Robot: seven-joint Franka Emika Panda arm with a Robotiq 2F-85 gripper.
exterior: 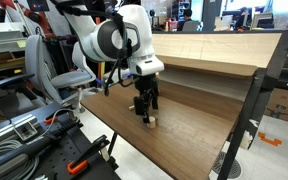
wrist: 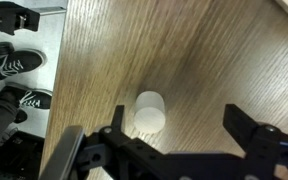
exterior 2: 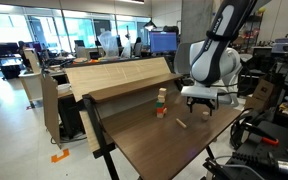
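A small pale cylinder [wrist: 150, 112] stands on the brown table, seen from above in the wrist view between the two spread black fingers. In exterior view 1 the same pale cylinder [exterior: 151, 122] is just in front of my gripper [exterior: 145, 112], which points down close to the tabletop. My gripper is open and holds nothing. In exterior view 2 the gripper [exterior 2: 201, 108] is at the table's right part, with the cylinder [exterior 2: 205, 114] beside it.
Colored blocks [exterior 2: 161, 100] are stacked near the back of the table, and a light wooden piece [exterior 2: 181, 123] lies nearer the middle. A raised wooden shelf [exterior: 209, 48] runs along the back. The table's front right area is clear.
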